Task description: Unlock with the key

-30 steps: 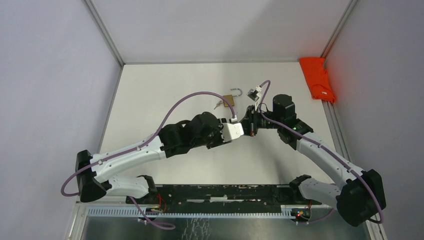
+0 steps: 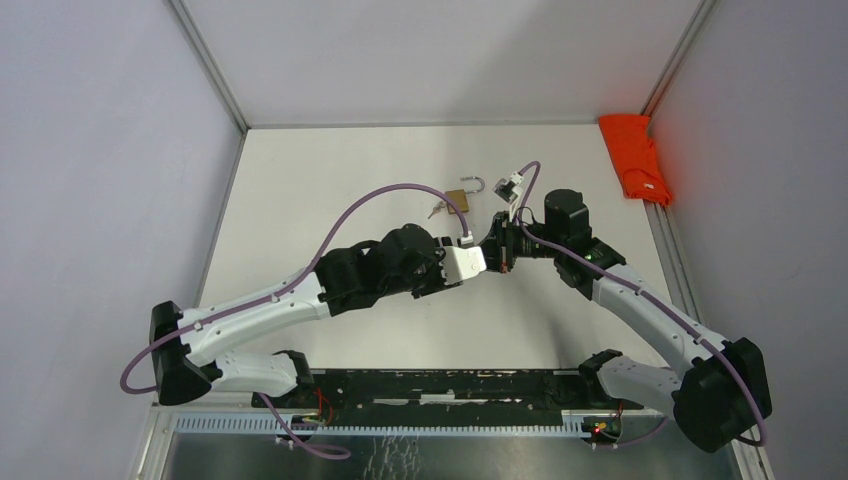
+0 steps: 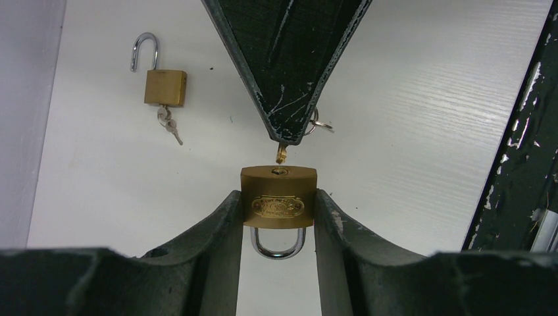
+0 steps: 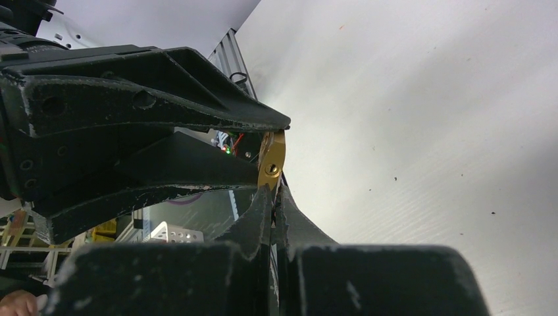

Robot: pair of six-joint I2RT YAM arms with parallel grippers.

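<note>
In the left wrist view a brass padlock (image 3: 278, 191) is clamped by its sides between the fingers of my left gripper. Its keyhole faces my right gripper, and its shackle, on the far side, looks closed. A brass key tip (image 3: 281, 155) sticks out of the right gripper's shut fingers, a short gap from the keyhole. A key ring (image 3: 316, 124) shows beside those fingers. The right wrist view has the padlock's keyhole end (image 4: 271, 170) just beyond my right fingertips; the key is hard to make out there.
A second brass padlock (image 3: 165, 87) with an open shackle lies on the white table, keys (image 3: 171, 124) hanging from it. A red cloth (image 2: 636, 158) lies at the back right corner. Both grippers meet close together above the table's middle.
The left arm's gripper end has shifted very slightly to the left. The right arm looks still, as does the padlock on the table.
</note>
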